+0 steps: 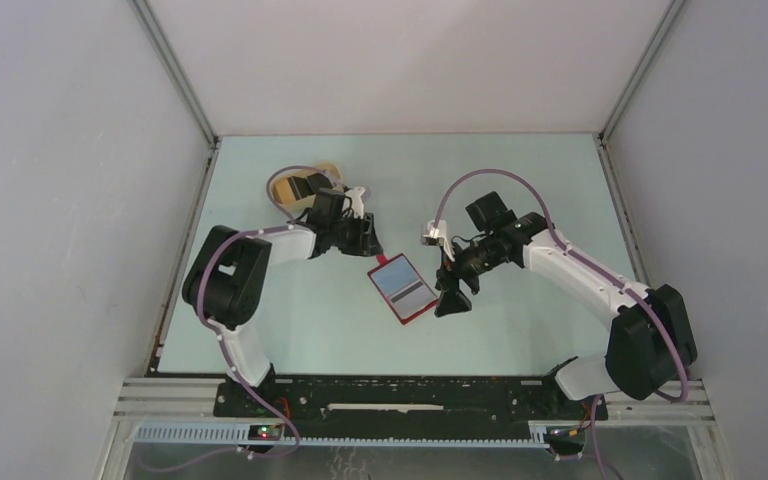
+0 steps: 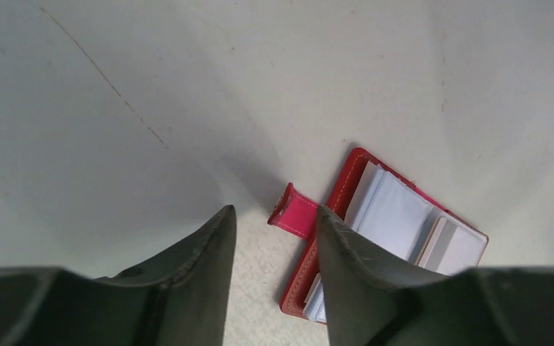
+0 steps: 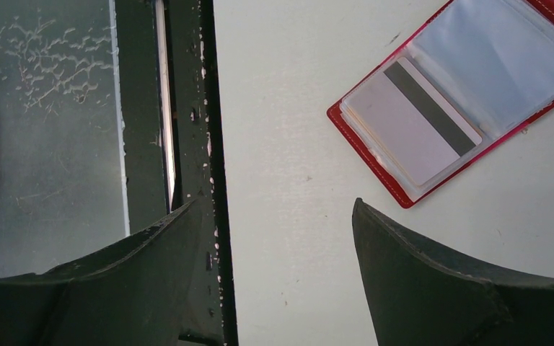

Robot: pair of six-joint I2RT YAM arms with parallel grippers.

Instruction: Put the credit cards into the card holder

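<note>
The red card holder (image 1: pixel 402 288) lies open on the table, with clear sleeves and cards (image 3: pixel 425 119) in it, one showing a dark stripe. Its short red strap (image 2: pixel 297 213) sticks out at the upper left in the top view. My left gripper hangs just over that strap, fingers apart, with nothing held between them; the strap shows in the gap beneath. My right gripper stands open above the table beside the holder, its fingers empty.
A wooden tray (image 1: pixel 290 190) with dark items sits at the back left, partly hidden by the left arm. The table (image 1: pixel 270 330) is otherwise clear, bordered by a dark rail at the front and walls at the sides.
</note>
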